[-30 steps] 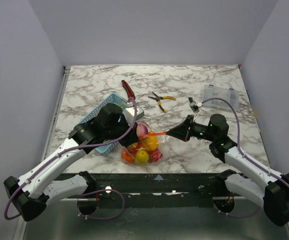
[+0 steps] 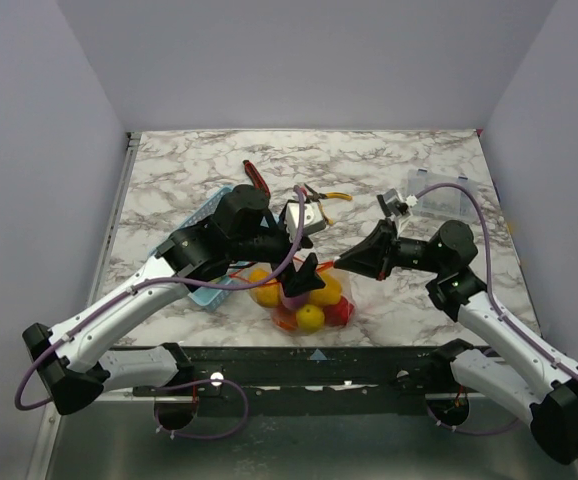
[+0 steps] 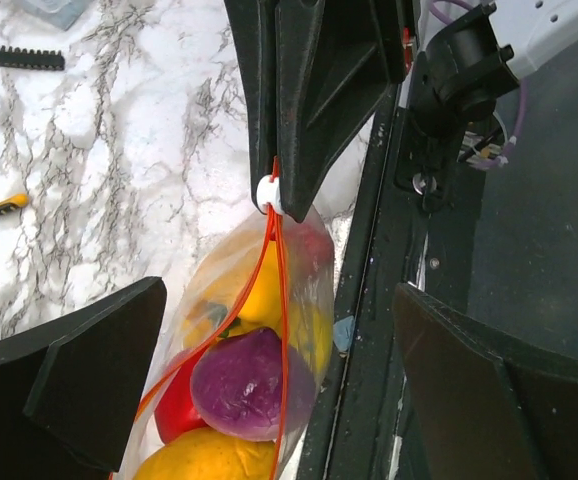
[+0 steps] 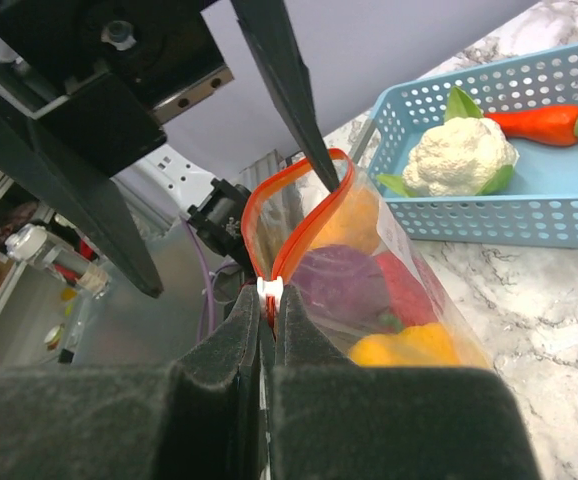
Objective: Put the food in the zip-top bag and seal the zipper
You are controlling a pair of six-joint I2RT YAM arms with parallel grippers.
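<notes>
A clear zip bag (image 2: 287,318) with an orange zipper band holds toy food: a yellow piece (image 2: 310,318), a purple one (image 3: 239,385) and a red one (image 2: 340,312). My right gripper is shut on the white zipper slider (image 4: 270,288) at one end of the orange band (image 4: 309,235). Wide open, my left gripper straddles the bag near its mouth, its fingers (image 3: 79,385) apart. In the right wrist view one left finger (image 4: 287,90) reaches by the orange band, which bows open in a loop.
A blue basket (image 4: 509,215) holds a cauliflower (image 4: 461,157) and a carrot (image 4: 541,124). Pliers (image 2: 331,195), a red-handled tool (image 2: 256,177) and a clear case (image 2: 443,195) lie farther back. The table's front edge runs just below the bag.
My left gripper has moved right, toward the right gripper, and its fingers have opened. The bag with its food has shifted right; the right gripper has moved up.
</notes>
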